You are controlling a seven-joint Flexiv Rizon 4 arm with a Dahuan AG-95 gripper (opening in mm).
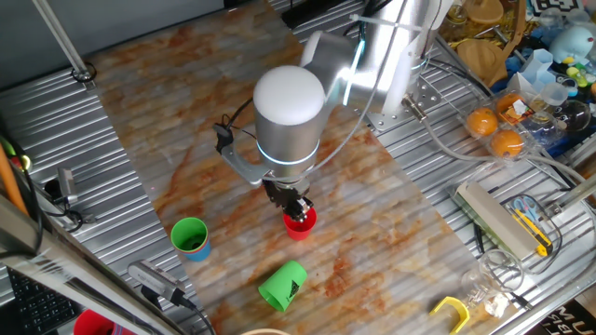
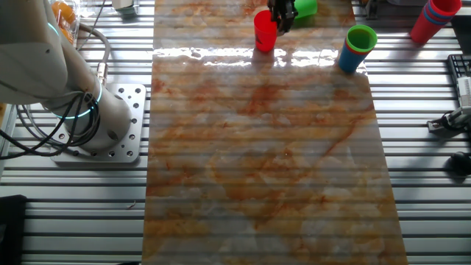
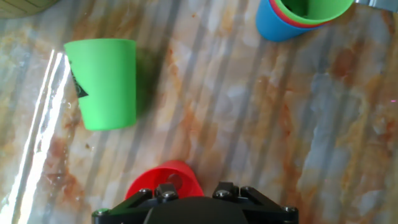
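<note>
A red cup stands upright on the marbled board, mouth up. My gripper is over its rim in exterior view 1, and in exterior view 2 the dark fingers show at the cup's right edge. From the wrist, the gripper stands open with a gap between its fingertips; the left one overlaps the red cup, the right one lies outside it. Whether they touch the cup, I cannot tell. A green cup lies on its side. Nested cups, green inside red and blue, stand upright.
More stacked cups sit off the board on the slatted metal table. A grey device with a cable stands by the board's left edge. Orange balls and clutter fill the far right. Most of the board is bare.
</note>
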